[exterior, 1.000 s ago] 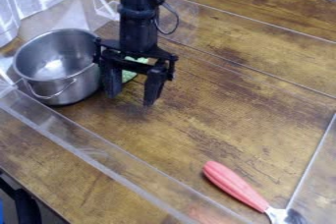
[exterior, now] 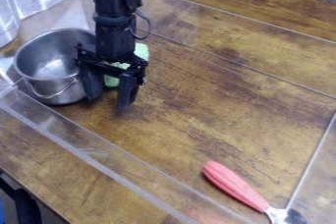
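My black gripper (exterior: 110,79) is low over the wooden table, just right of a steel pot (exterior: 50,61) at the left. A green object (exterior: 137,53) lies behind the gripper, partly hidden by it. Whether the fingers are open or shut, or touch the pot or the green object, I cannot tell.
A pink-handled utensil (exterior: 234,185) lies at the front right. The wooden table (exterior: 237,81) is largely clear to the right. Clear strips or panels run along the front left, back and right edge.
The arm and gripper have moved left toward the pot, and more of the green object shows to the right of the arm.
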